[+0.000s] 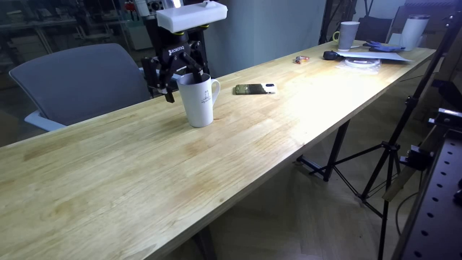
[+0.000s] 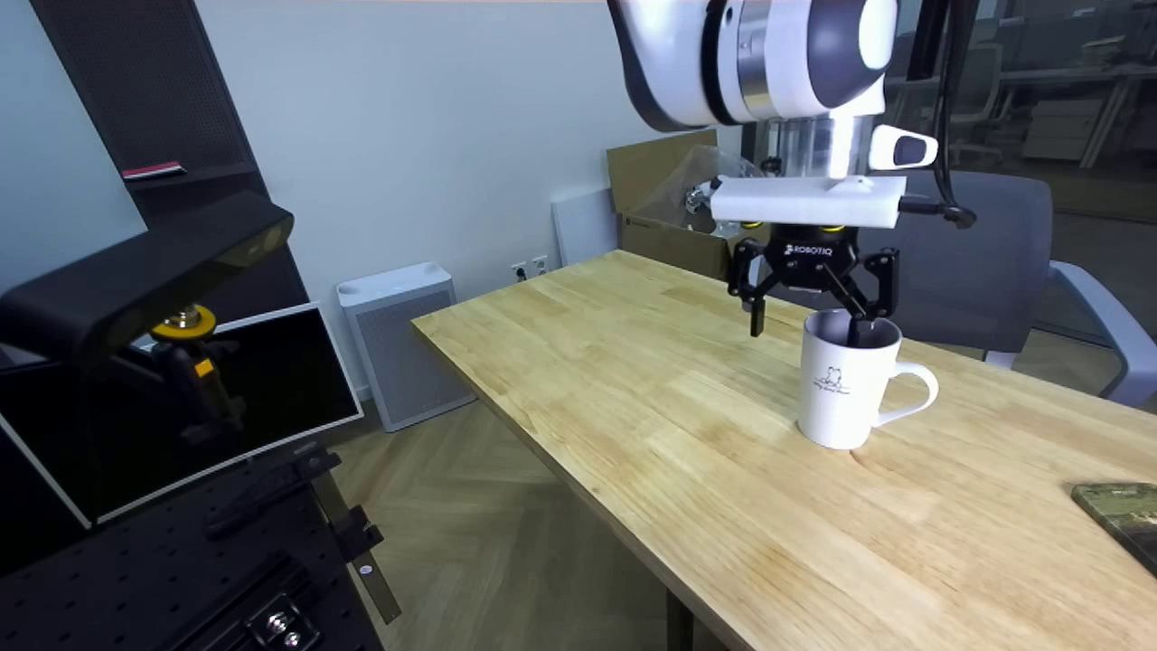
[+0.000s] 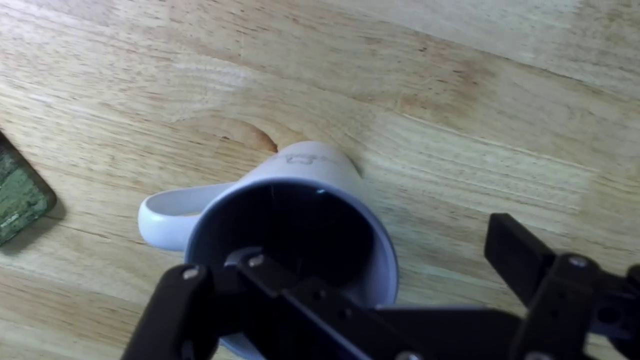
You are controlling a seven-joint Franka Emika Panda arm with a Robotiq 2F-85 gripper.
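Observation:
A tall white mug (image 1: 197, 102) with a small drawing on its side stands upright on the wooden table. Its handle (image 2: 913, 392) points toward the phone's side. My gripper (image 2: 810, 325) is open and straddles the mug's wall: one finger (image 2: 857, 331) reaches down inside the mouth, and the other finger (image 2: 757, 316) hangs outside, clear of the wall. From the wrist view, the mug's dark inside (image 3: 300, 228) shows, and the inner fingertip is hidden in it. A gap of bare table separates the outer fingertip from the mug.
A phone in a patterned case (image 1: 255, 89) lies near the handle side. Farther along are a small orange item (image 1: 301, 59), a grey cup (image 1: 347, 36) and a white tumbler (image 1: 414, 32). A grey chair (image 1: 82, 86) stands against the table's back edge. The near table surface is clear.

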